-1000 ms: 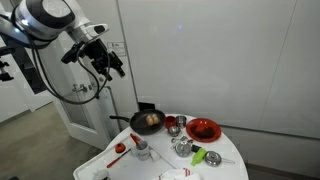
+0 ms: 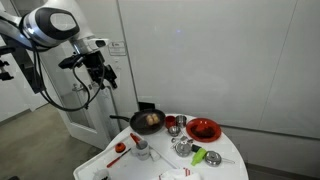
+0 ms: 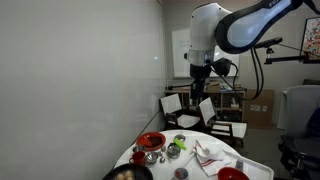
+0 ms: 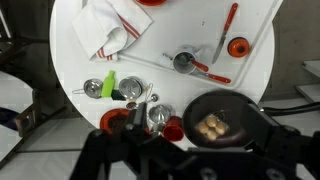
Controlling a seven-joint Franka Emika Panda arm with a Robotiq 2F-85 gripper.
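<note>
My gripper (image 2: 109,82) hangs high above the left part of the round white table, well clear of everything on it. Its dark fingers reach in from the bottom of the wrist view, spread apart, and I see nothing held. Below lies a black pan (image 4: 212,102) with a few brownish pieces (image 4: 211,127) in it. A small metal pot (image 4: 183,62) with a red handle rests on the white tray, near a red-handled knife (image 4: 229,22) and a round red item (image 4: 238,46). A red bowl (image 2: 204,130) with dark contents stands at the table's back right.
A striped white cloth (image 4: 105,28) lies on the tray. A green item (image 4: 108,86), a strainer (image 4: 92,88) and red cups (image 4: 172,130) crowd the table's middle and back. Behind the table rises a white wall (image 2: 220,60). The air around my gripper is free.
The things on the table have not moved.
</note>
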